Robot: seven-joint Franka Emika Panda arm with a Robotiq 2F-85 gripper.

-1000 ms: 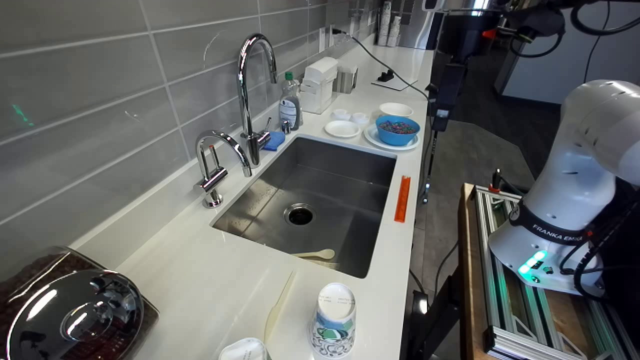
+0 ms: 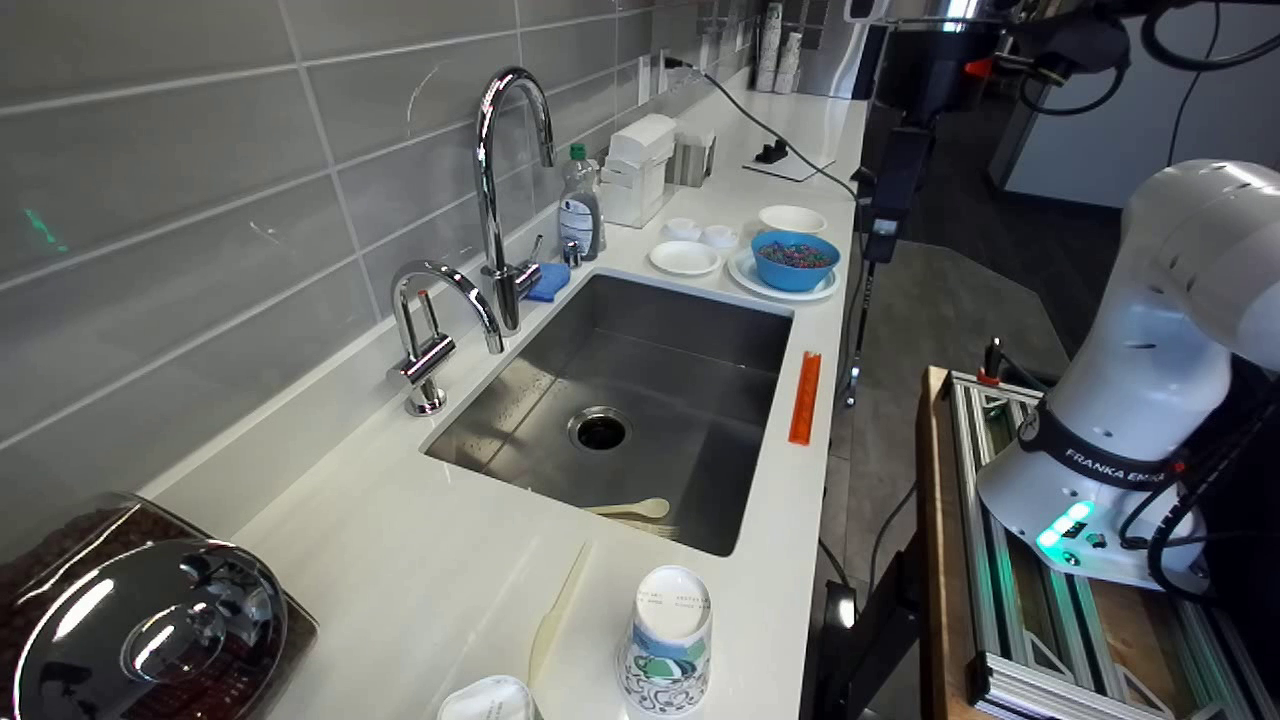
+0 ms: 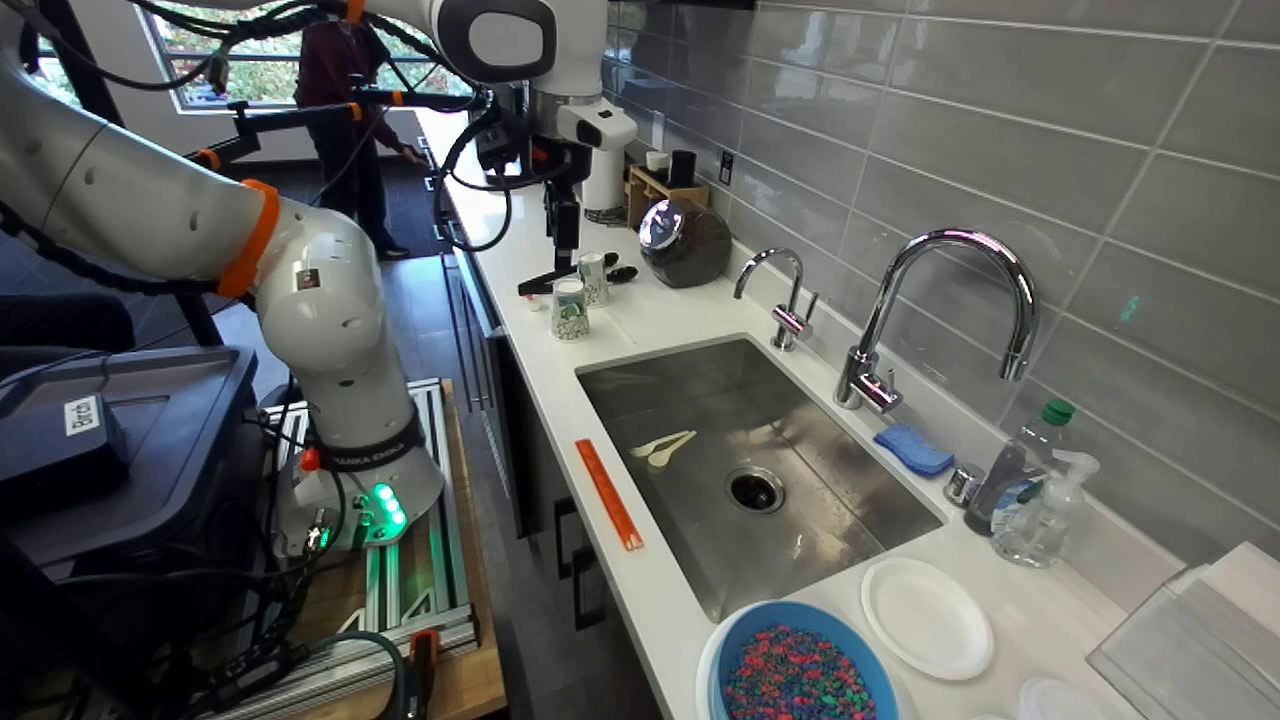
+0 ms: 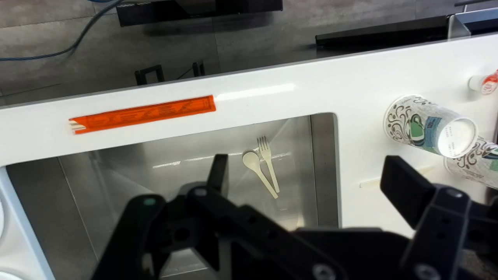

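In the wrist view my gripper is open, its dark fingers (image 4: 405,184) spread wide with nothing between them. It hangs above the sink's edge and the counter. A pale spoon (image 4: 252,161) and a pale fork (image 4: 266,151) lie side by side on the floor of the steel sink (image 3: 792,396). On the counter by the sink, two patterned paper cups stand upside down; one cup (image 2: 667,642) is nearer the front edge. A pale knife (image 2: 558,618) lies flat near them. An orange chopstick packet (image 3: 608,493) rests along the counter's front strip.
Two chrome taps (image 2: 489,180) rise behind the sink. Past its other end, a blue bowl (image 2: 794,262) of colourful bits sits on a white plate, with a soap bottle (image 2: 581,204) near the wall. A lidded dark jar (image 3: 686,246) stands beyond the cups.
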